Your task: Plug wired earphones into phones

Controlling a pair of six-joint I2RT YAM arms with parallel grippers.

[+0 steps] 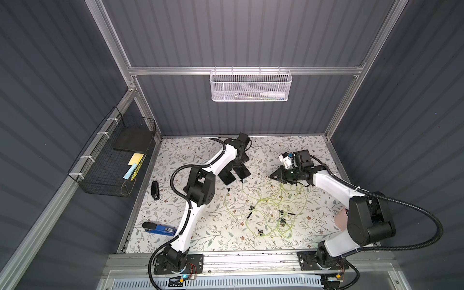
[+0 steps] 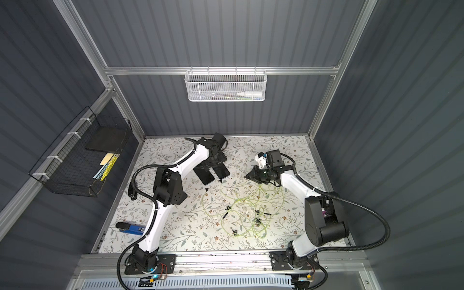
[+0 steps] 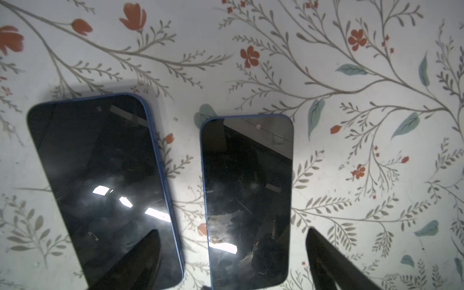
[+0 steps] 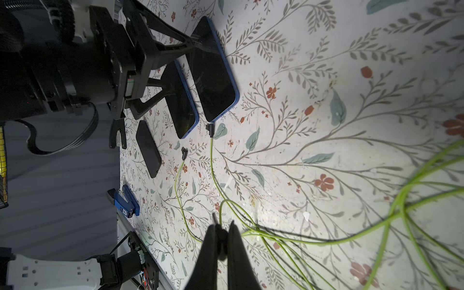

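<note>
Two blue-edged phones (image 3: 246, 183) lie side by side with my left gripper (image 1: 240, 162) open over their upper ends, nothing between its fingers. Yellow-green earphone cables (image 4: 403, 207) lie in loops on the table; a small black plug (image 4: 210, 129) lies by the lower end of one phone, another (image 4: 184, 152) by the other. My right gripper (image 2: 249, 175) hangs above the cables at the right of the phones, shut on a small dark piece, apparently an earphone plug, hard to make out.
A blue stapler (image 1: 164, 229) and a dark object (image 1: 155, 190) lie along the left side. A black wire basket (image 1: 106, 174) hangs on the left wall, a white one (image 1: 250, 87) at the back. The table's back right is clear.
</note>
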